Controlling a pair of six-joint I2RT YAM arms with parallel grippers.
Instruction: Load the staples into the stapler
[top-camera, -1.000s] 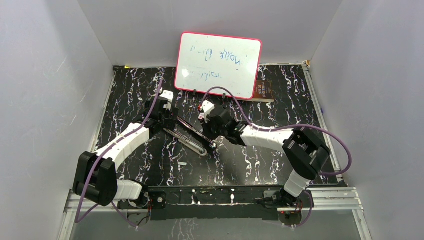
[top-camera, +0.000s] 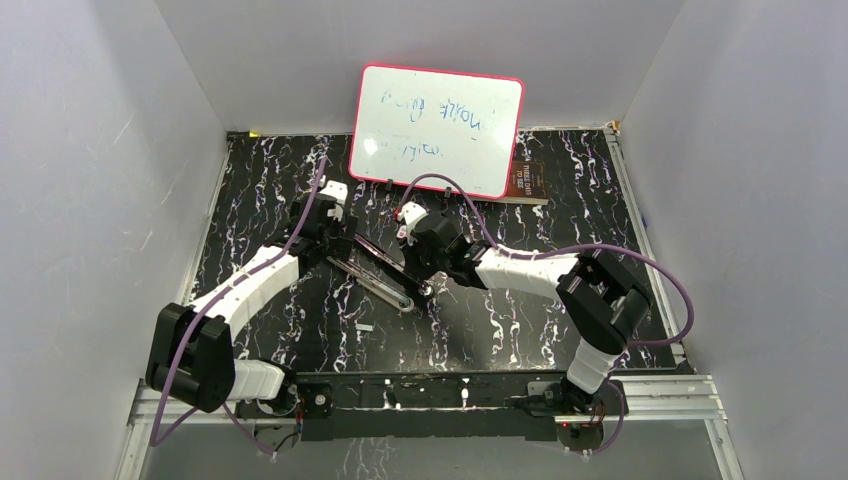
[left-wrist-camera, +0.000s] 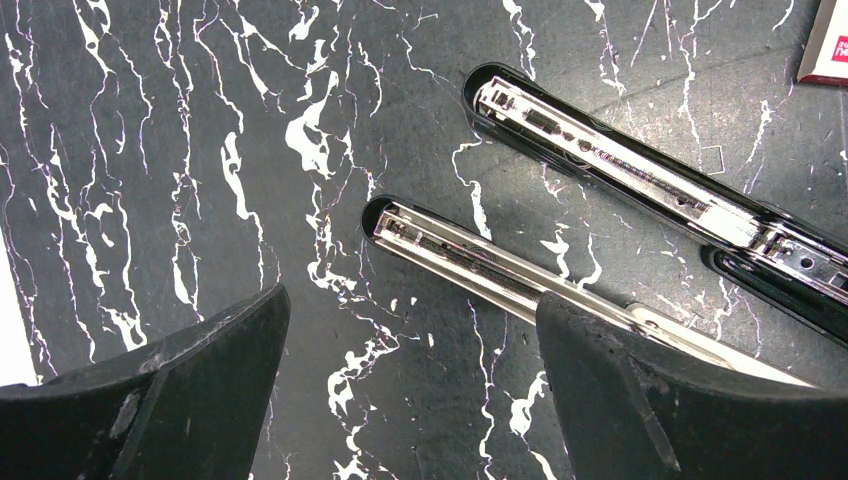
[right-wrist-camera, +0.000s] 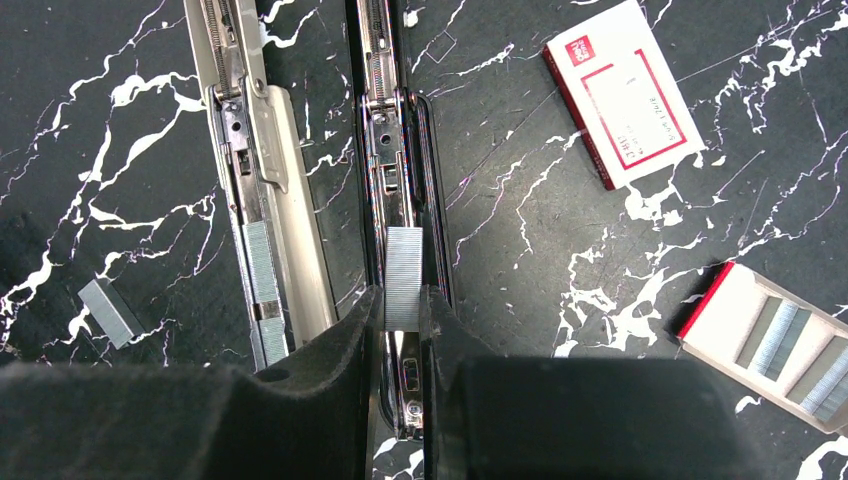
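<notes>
My right gripper is shut on a grey staple strip (right-wrist-camera: 404, 262). The strip lines up lengthwise over the channel of the opened black stapler (right-wrist-camera: 436, 200); whether it touches the channel floor cannot be told. Beside it lies an opened cream stapler (right-wrist-camera: 302, 240), with staples (right-wrist-camera: 259, 258) in its channel. In the left wrist view, my left gripper stands open and empty, its right finger overlapping the view of the cream stapler (left-wrist-camera: 470, 262). The black stapler (left-wrist-camera: 600, 155) extends behind that one.
A loose staple strip (right-wrist-camera: 112, 313) lies in front of the cream stapler. Behind the black stapler are a white-and-red staple box (right-wrist-camera: 625, 100) and an open tray (right-wrist-camera: 715, 345) with more strips. A whiteboard (top-camera: 440, 125) and a book (top-camera: 527, 180) are at the back. The front table is mostly clear.
My right arm has shifted slightly to the left, its gripper end moving a little over the black stapler. The left arm and both staplers look unmoved.
</notes>
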